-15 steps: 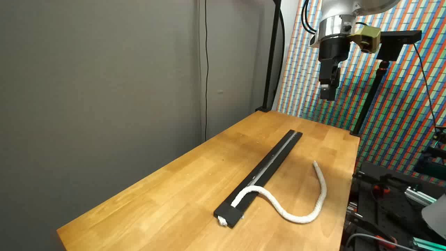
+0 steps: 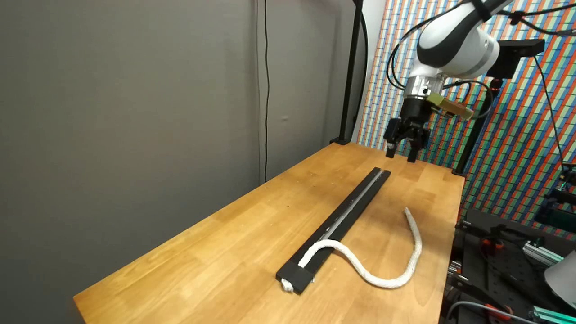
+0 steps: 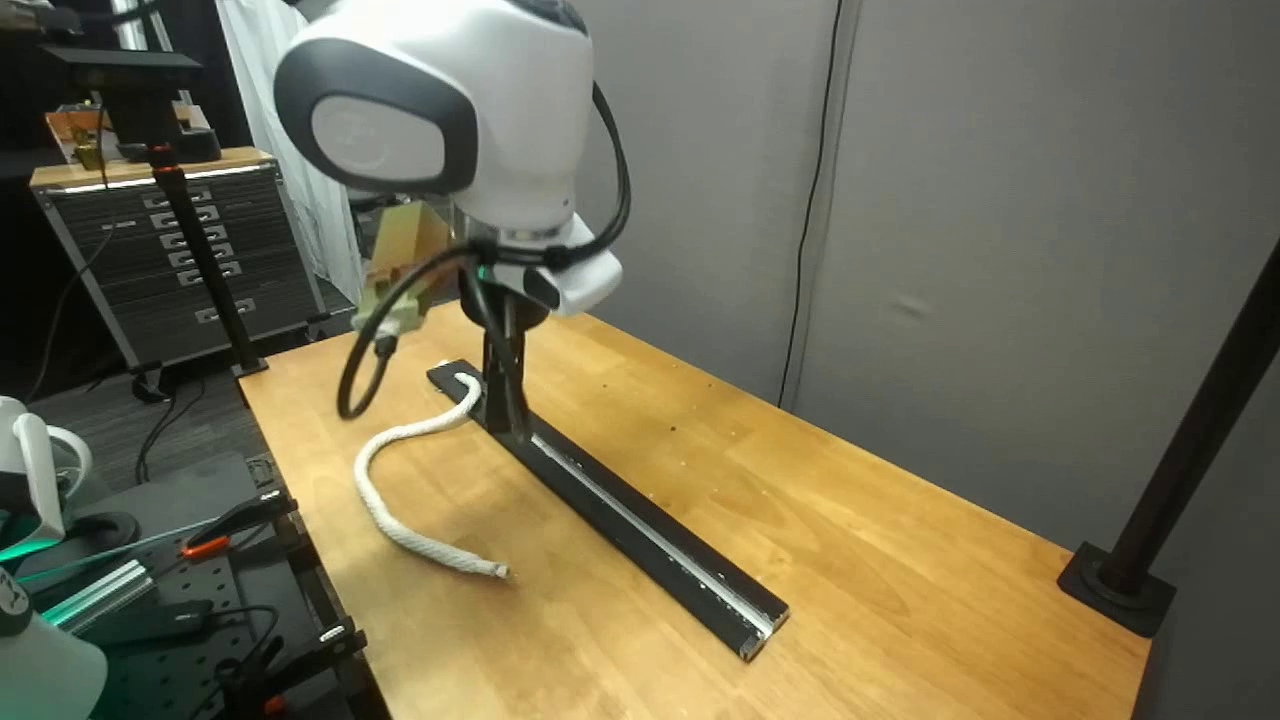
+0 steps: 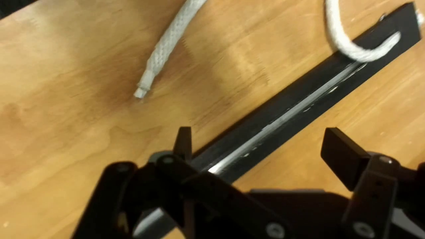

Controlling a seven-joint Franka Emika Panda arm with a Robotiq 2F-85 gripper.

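Note:
A white rope [image 2: 397, 281] curves over the wooden table beside a long black channel [image 2: 337, 224] with a pale groove down its middle. One rope end sits under the black cap at the channel's end. The other end [image 4: 148, 81] lies loose on the wood. My gripper [image 2: 402, 156] is above the table near the channel's far end, fingers apart and empty. In the wrist view the gripper spans above the channel [image 4: 275, 123], its fingers well apart. The rope [image 3: 402, 534] is away from the fingers.
The wooden table [image 2: 205, 264] is mostly clear. A black post [image 3: 1140, 516] stands at one table corner, another [image 2: 478, 129] by the opposite side. A cart with tools [image 2: 499, 259] adjoins the table's edge; a grey wall borders the other side.
The arm has come down toward the table, and the gripper has turned so that both fingers show apart. The rope and channel have not moved.

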